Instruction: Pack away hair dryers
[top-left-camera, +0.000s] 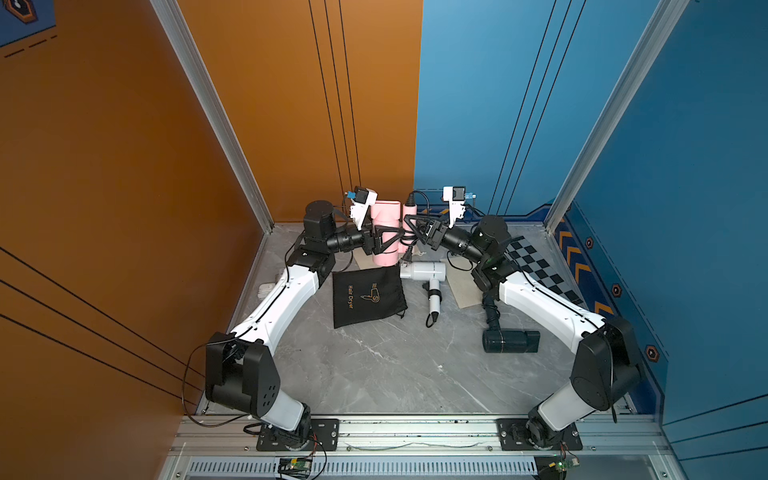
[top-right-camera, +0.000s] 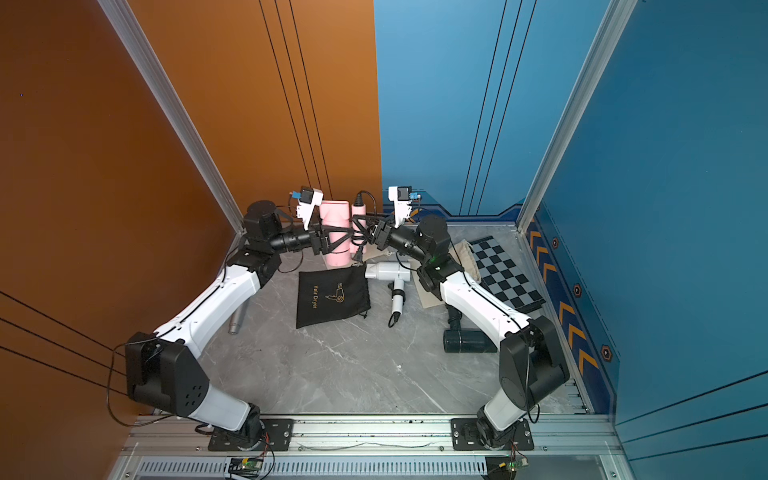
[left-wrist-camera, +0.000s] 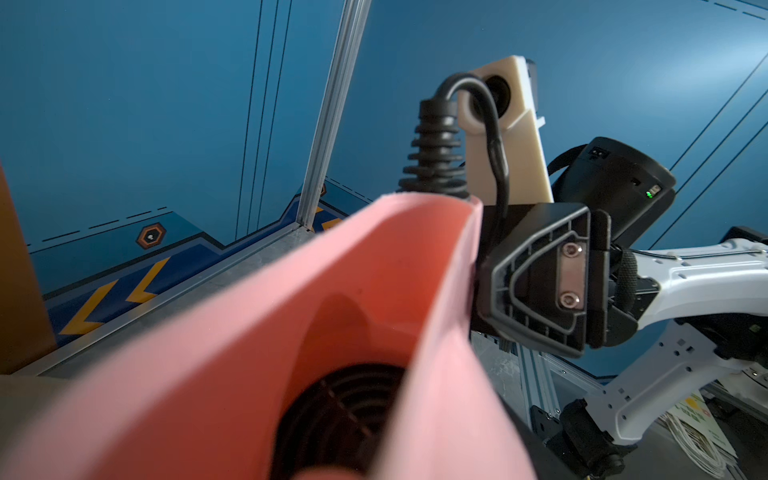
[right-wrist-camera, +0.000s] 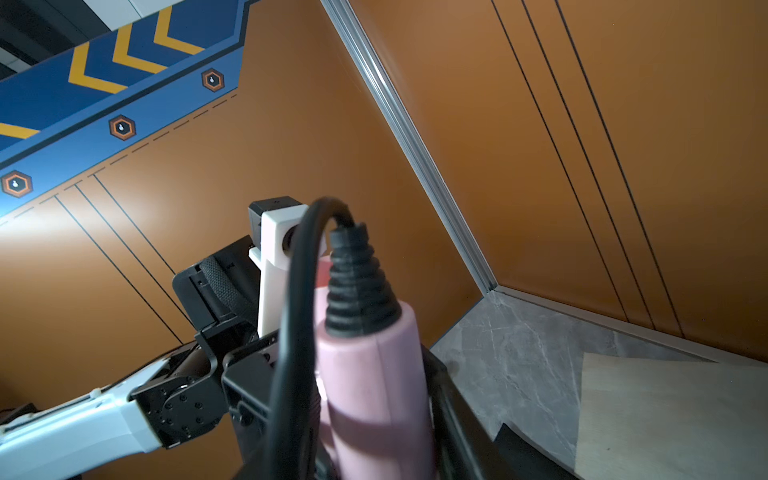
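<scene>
A pink hair dryer (top-left-camera: 385, 209) is held up over the back middle of the table, my left gripper (top-left-camera: 397, 233) shut on it. Its barrel mouth fills the left wrist view and hides that gripper's fingers there. The dryer's handle (right-wrist-camera: 372, 392) points upward, its black cord wound round it lower down. My right gripper (top-left-camera: 409, 229) is part open around this handle, one finger (right-wrist-camera: 457, 416) close along its right side in the right wrist view. Below lies a flat black pouch (top-left-camera: 364, 313) marked "Hair Dryer". A white hair dryer (top-left-camera: 430, 272) lies beside it.
A dark green hair dryer (top-left-camera: 512, 342) lies at front right, under the right forearm. Beige sheets (top-left-camera: 464, 289) lie on the table, and a black-and-white checkered board (top-left-camera: 537, 264) is at back right. The front middle of the table is clear.
</scene>
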